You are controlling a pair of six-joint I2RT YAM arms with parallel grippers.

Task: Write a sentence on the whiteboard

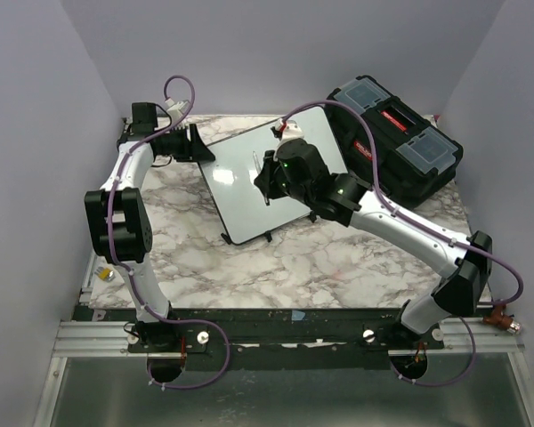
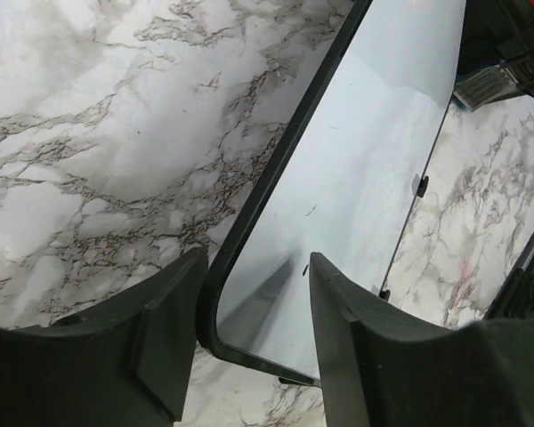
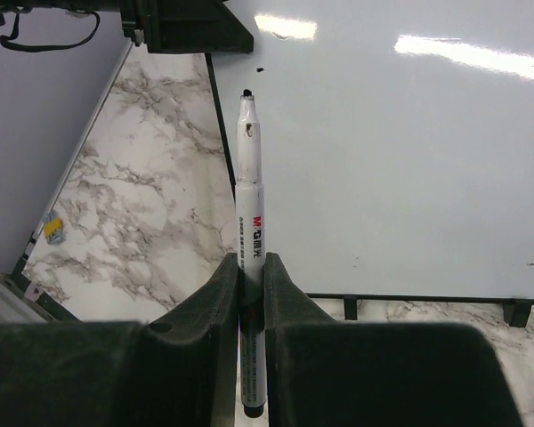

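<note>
The whiteboard [image 1: 231,209] leans tilted on small black stands in the middle of the table, with a small dark mark near its upper left in the right wrist view. My left gripper [image 1: 196,149] is at its upper left corner; in the left wrist view its fingers [image 2: 160,338] straddle the board's edge, part open. My right gripper is shut on a white marker [image 3: 249,213], held upright in that view with its dark tip over the board.
A black toolbox [image 1: 396,142] sits behind the board at the right. The marble table [image 1: 178,267] is mostly clear in front and at the left. A small yellow item [image 1: 104,273] lies at the left edge.
</note>
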